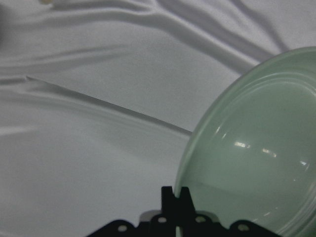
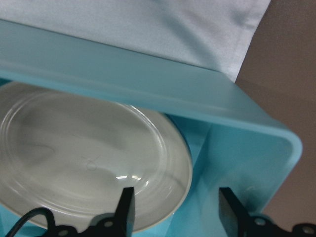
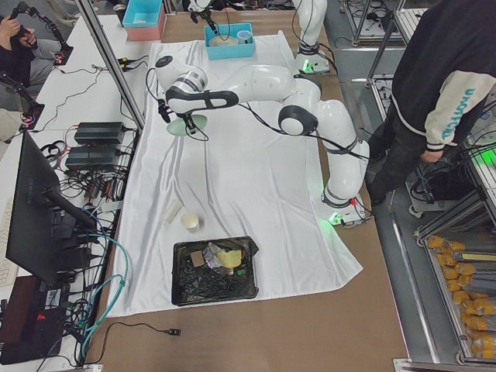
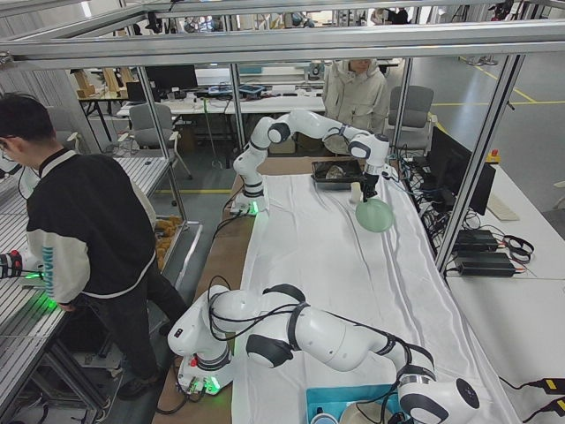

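Observation:
A pale green plate point(image 1: 256, 138) is held by its rim in my left gripper, which is shut on it; the camera left view shows the plate point(image 3: 178, 127) raised above the white cloth beneath the arm. My right gripper stands open over a light blue bin point(image 2: 247, 158), with a cream-white plate point(image 2: 84, 143) lying inside it between and left of the fingertips. Nothing is gripped in it.
A black lined tray point(image 3: 180, 271) of assorted items stands at the near end, with a cream cup point(image 3: 190, 221) and a pale cylinder point(image 3: 172, 211) beside it. The cloth's middle is clear. A person point(image 4: 84, 230) stands beside the table.

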